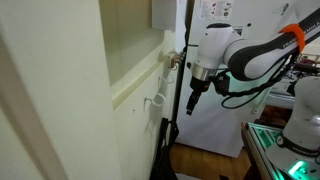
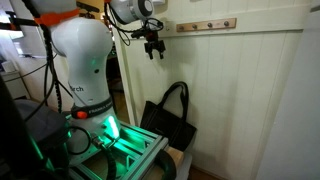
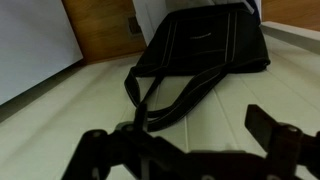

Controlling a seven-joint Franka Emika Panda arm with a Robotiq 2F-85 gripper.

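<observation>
A black bag point(image 3: 212, 38) with two long strap handles lies beyond the fingers in the wrist view. It shows in exterior view 2 as a dark bag point(image 2: 170, 118) standing against the white panelled wall, its handle loop raised. My gripper is open, with dark fingers point(image 3: 270, 125) spread wide and nothing between them. It hangs well above the bag, near the wall's peg rail, as exterior view 2 shows the gripper point(image 2: 154, 47). In exterior view 1 the bag point(image 1: 164, 150) is mostly hidden behind the wall edge.
A wooden peg point(image 2: 230, 22) projects from the rail on the wall; another sits near the gripper. In exterior view 1 a white ring-shaped hook point(image 1: 157, 99) sticks out from the wall. The wooden floor point(image 1: 208, 162) below the arm looks clear.
</observation>
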